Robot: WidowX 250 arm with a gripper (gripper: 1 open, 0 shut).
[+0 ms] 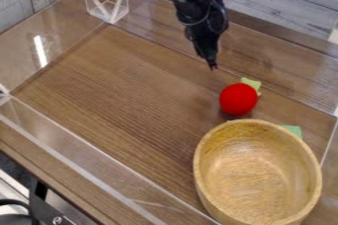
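My gripper (209, 59) hangs at the upper middle of the camera view, on a black arm that comes in from the top edge, above the wooden table (106, 101). A red ball (239, 99) lies below and right of it, with a small pale yellow-green piece (252, 84) behind the ball. A large tan bowl (256, 174) fills the lower right. The fingertips are too small to tell whether they stand open or shut.
A clear plastic holder (106, 5) stands at the upper left. A green piece (294, 130) lies partly behind the bowl. The middle and left of the table are clear.
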